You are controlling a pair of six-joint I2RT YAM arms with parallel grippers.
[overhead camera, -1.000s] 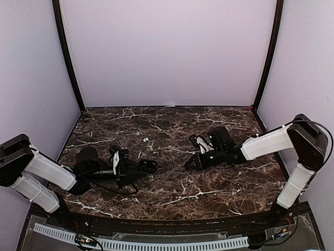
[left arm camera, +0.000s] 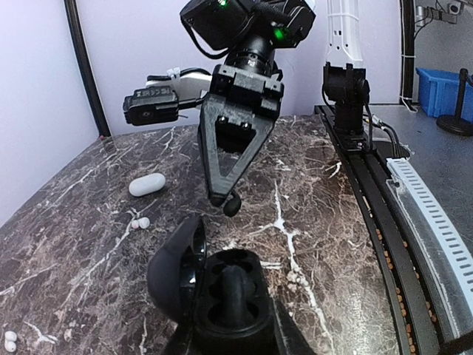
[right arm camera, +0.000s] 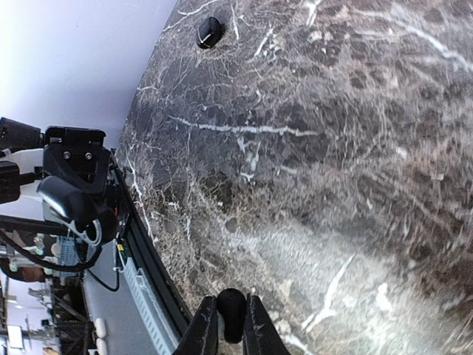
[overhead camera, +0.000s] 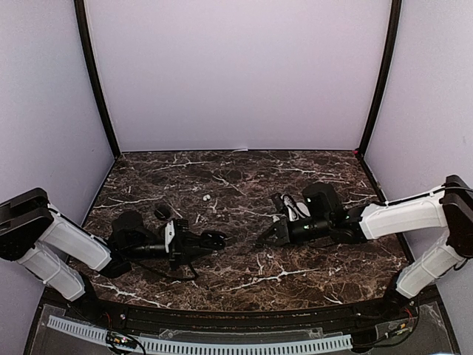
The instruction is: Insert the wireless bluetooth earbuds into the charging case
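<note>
The black charging case, lid open, is held upright in my left gripper, at the bottom of the left wrist view. My right gripper is a short way to the right of the case, over the table. A black earbud is between its fingertips in the right wrist view; in the left wrist view its dark tip shows below the fingers. A larger dark object lies on the marble table at the left.
A small white object lies on the table behind the case. The back and middle of the table are mostly clear. The table's front edge runs below both arms.
My right gripper has moved slightly toward the front of the table, and its arm has shifted. The left gripper with the case has barely moved.
</note>
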